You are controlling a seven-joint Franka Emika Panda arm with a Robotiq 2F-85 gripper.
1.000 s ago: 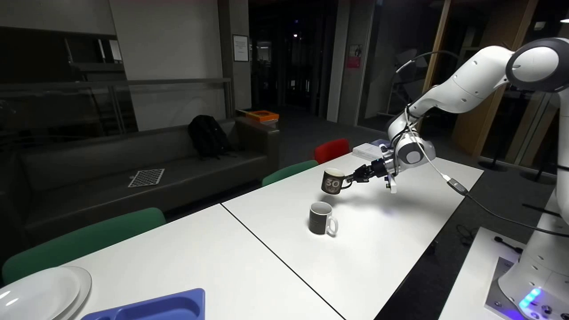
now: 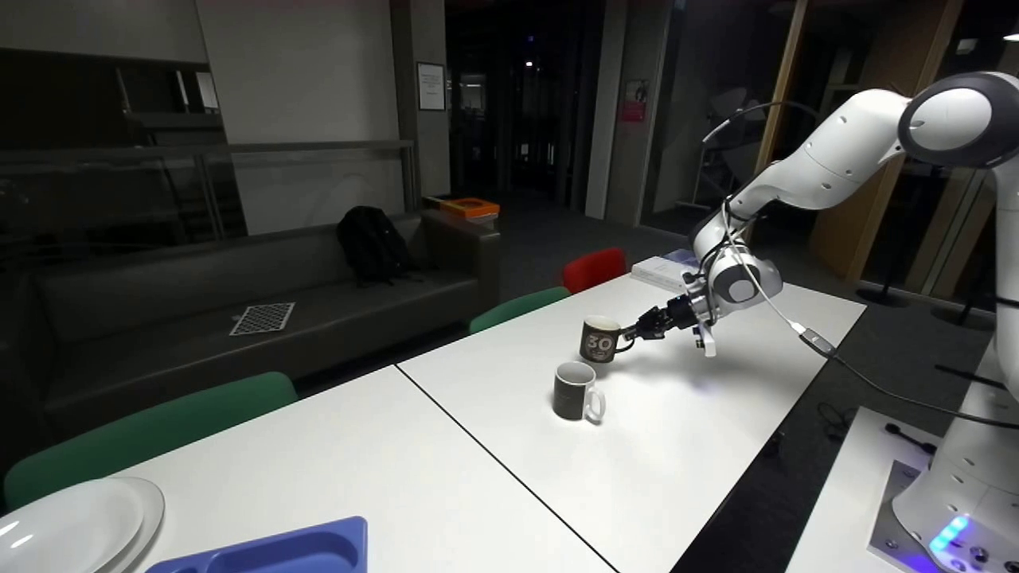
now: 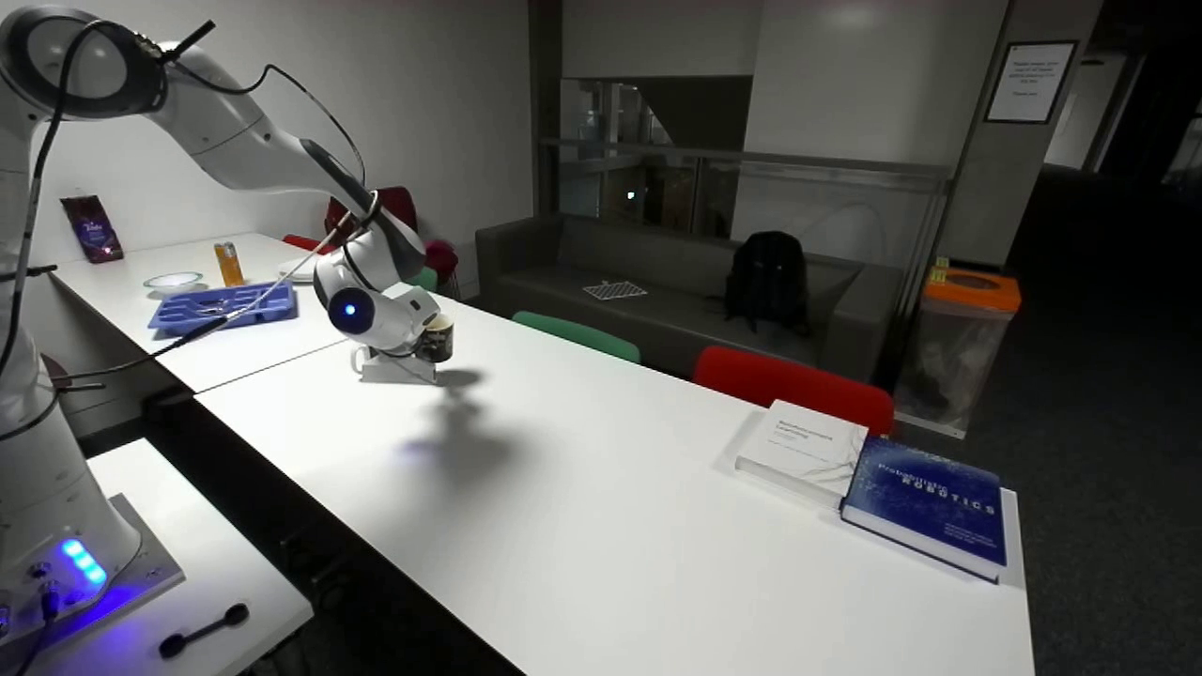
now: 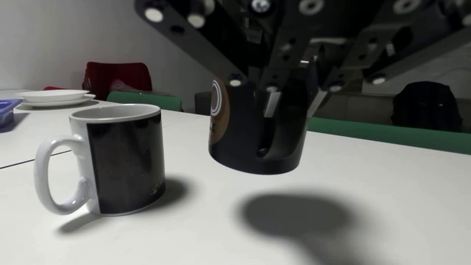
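A dark mug [image 2: 599,342] with "30" printed on its side hangs just above the table; in the wrist view a shadow lies apart below the black mug [image 4: 247,141]. My gripper [image 2: 630,334] is shut on its handle, and the fingers [image 4: 272,104] reach down to that handle in the wrist view. Standing upright on the table, a white mug with a black panel [image 2: 575,391] is nearer exterior view 1's camera. In the wrist view this white-handled mug [image 4: 128,163] is left of the held one, with a gap between. Exterior view 2 has the arm covering much of both mugs.
White plates [image 2: 76,525] and a blue tray [image 2: 296,549] lie on the adjoining table. Two books, one white [image 3: 802,447] and one blue [image 3: 926,496], rest at the table's far end. Between the books and the mugs the table is bare. Chairs line the far side.
The held mug and my gripper have come down closer to the table and shifted slightly right in exterior view 1. The mug is less tilted. The other mug has stayed put.
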